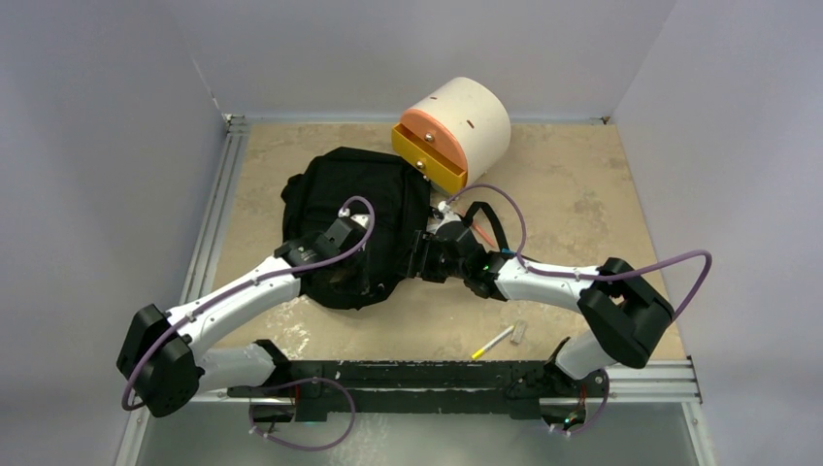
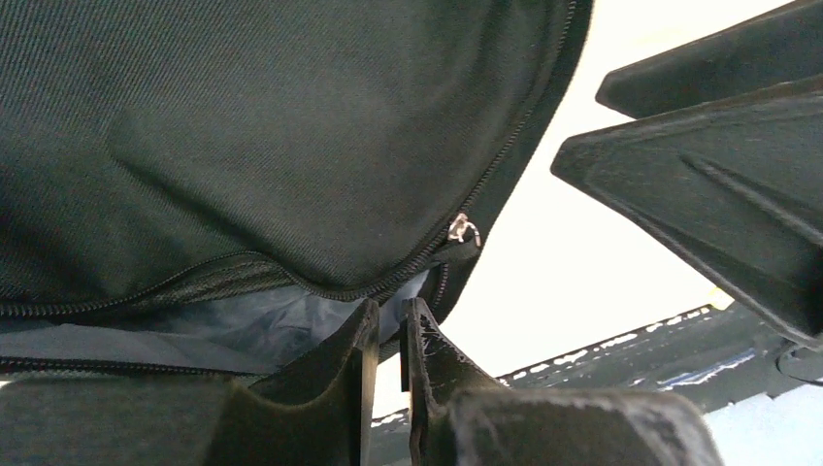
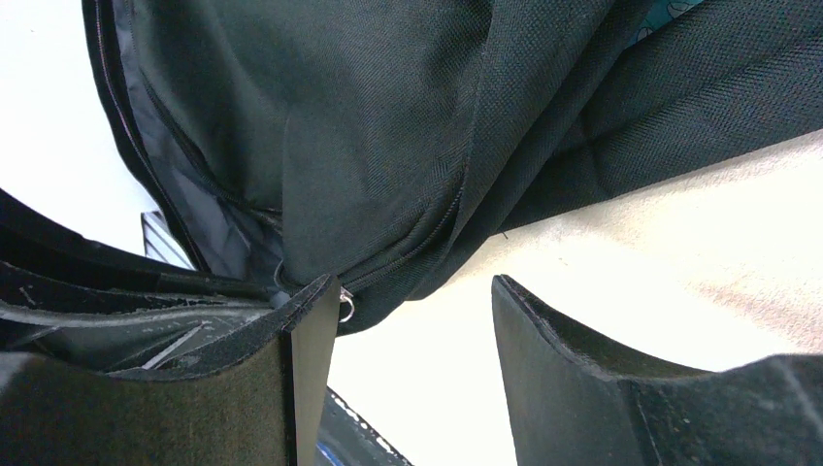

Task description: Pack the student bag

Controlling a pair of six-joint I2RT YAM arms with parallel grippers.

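The black bag [image 1: 330,189] lies flat at the left of the table, its zipper partly open with grey lining showing. In the left wrist view, my left gripper hovers at that opening, fingertips close together with a narrow gap, below the zipper pull [image 2: 462,229]. My right gripper is part open at the bag's right edge; in the right wrist view a zipper pull ring [image 3: 345,307] sits by its left finger, and bare table shows between the fingers.
A cylindrical box [image 1: 471,121] with a yellow drawer stands at the back. A yellow marker [image 1: 492,342] and an eraser [image 1: 519,331] lie at the front right. The table's back right is clear; a strap lies behind the right arm.
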